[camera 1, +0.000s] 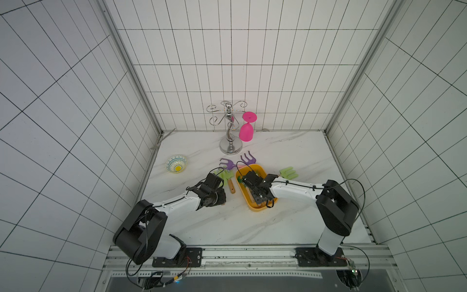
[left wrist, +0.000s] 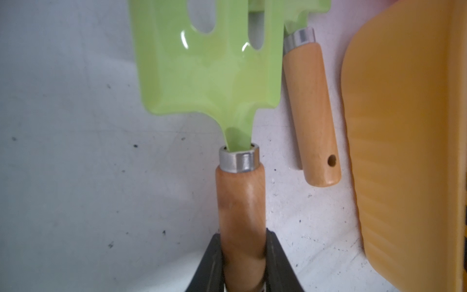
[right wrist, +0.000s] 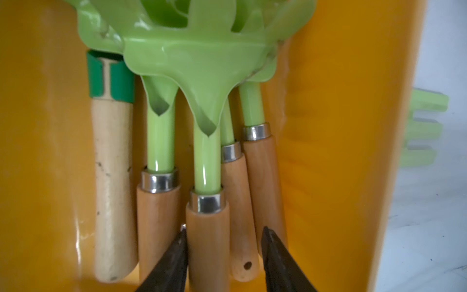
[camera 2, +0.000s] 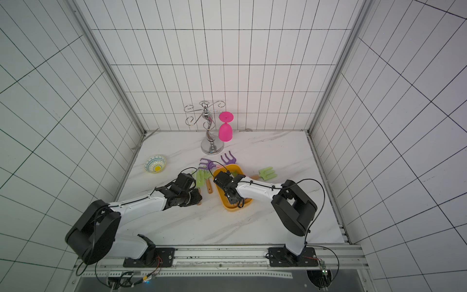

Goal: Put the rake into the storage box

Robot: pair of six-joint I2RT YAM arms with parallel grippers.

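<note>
The storage box is an orange tub (camera 1: 263, 170), and low inside it hangs my right gripper. Its fingers (right wrist: 279, 260) stand apart, with a gap on the right side of the wooden handle of a green rake (right wrist: 206, 243) between them. That rake lies on top of other green rakes and a pale-handled tool (right wrist: 112, 189) in the tub. Left of the tub, my left gripper is shut on the wooden handle of a green fork (left wrist: 204, 73), its head pointing away. The tips of the topmost rake's head are cut off by the view.
A second green tool (left wrist: 313, 112) lies between the fork and the tub. Another green fork (camera 1: 289, 173) lies right of the tub. Purple rakes (camera 1: 248, 158) are behind it, near a metal stand (camera 1: 230, 144). A patterned bowl (camera 1: 176, 163) sits back left.
</note>
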